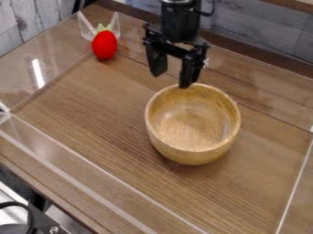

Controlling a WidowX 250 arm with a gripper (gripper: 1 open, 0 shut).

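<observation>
The black robot gripper (173,57) hangs at the top centre, just above and behind the far rim of a yellow bowl (192,139). Its two fingers hang open with a clear gap between them. A red egg-shaped object (104,45) stands at the upper left, left of the gripper and apart from it.
A small pale object (99,25) is behind the red one at the back left. The wooden tabletop (86,146) is clear on the left and at the front. A dark cable lies at the bottom left corner.
</observation>
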